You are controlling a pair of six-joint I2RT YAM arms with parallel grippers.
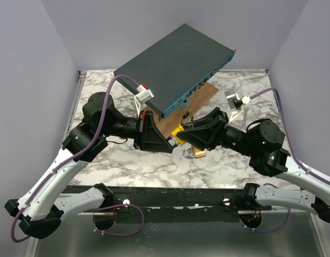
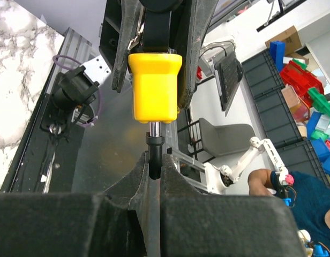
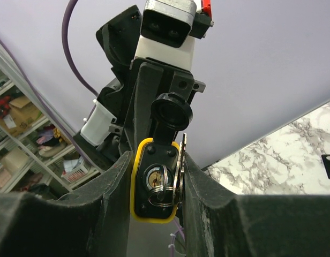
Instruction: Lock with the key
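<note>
In the top view, a small yellow padlock (image 1: 179, 135) is held in the air between my two grippers. My right gripper (image 1: 184, 134) is shut on its body. In the right wrist view, the dark keyhole face of the padlock (image 3: 144, 203) is toward the camera, with a key (image 3: 181, 163) seen nearly edge-on and a ring (image 3: 160, 200) hanging at it. How deep the key sits is hard to tell. My left gripper is shut on the shackle (image 2: 155, 140), seen edge-on with a black sleeve. A short bright metal length shows between sleeve and body.
Below on the marble table lies a brass padlock (image 1: 199, 151). Behind the grippers, a dark cabinet-like box (image 1: 175, 64) rests tilted over a brown wooden board (image 1: 205, 96). The front part of the table (image 1: 138, 171) is clear.
</note>
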